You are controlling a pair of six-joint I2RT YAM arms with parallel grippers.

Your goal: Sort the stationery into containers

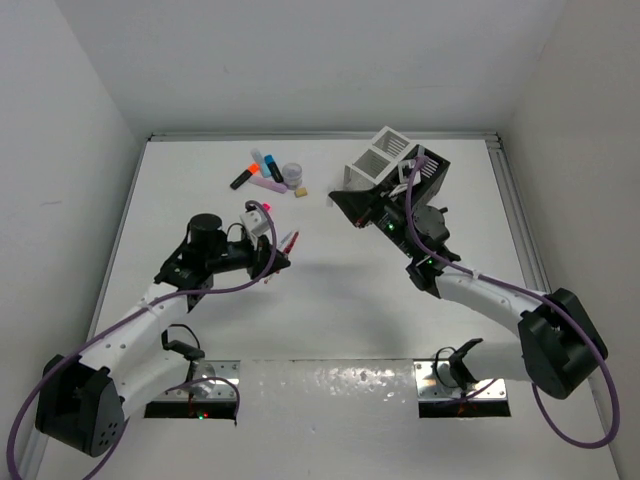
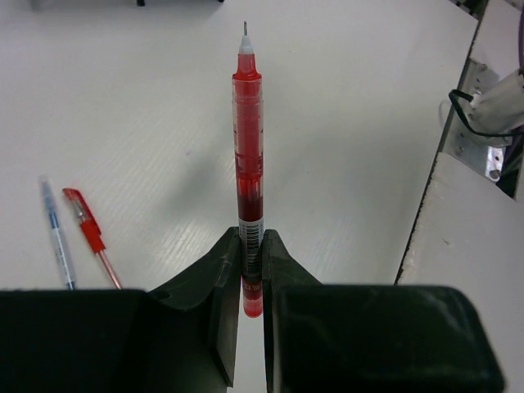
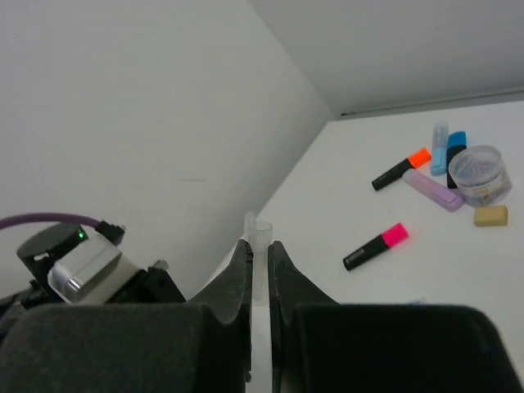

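My left gripper is shut on an upright red pen (image 2: 250, 155), its thin tip pointing up. In the top view that gripper (image 1: 284, 262) hovers over a blue pen and a red pen lying on the table; the left wrist view shows this blue pen (image 2: 57, 233) and red-capped pen (image 2: 90, 229). The right gripper is shut on a slim, clear pen cap. From above, this gripper (image 1: 345, 203) is just left of the white container (image 1: 364, 178) and black container (image 1: 428, 187).
At the back left lie an orange-capped highlighter (image 3: 401, 169), a purple one (image 3: 434, 190), a blue-capped one (image 3: 456, 147), a clear jar (image 3: 479, 173) and a tan eraser (image 3: 491, 215). A pink-capped highlighter (image 3: 377, 247) lies nearer. The table's front middle is clear.
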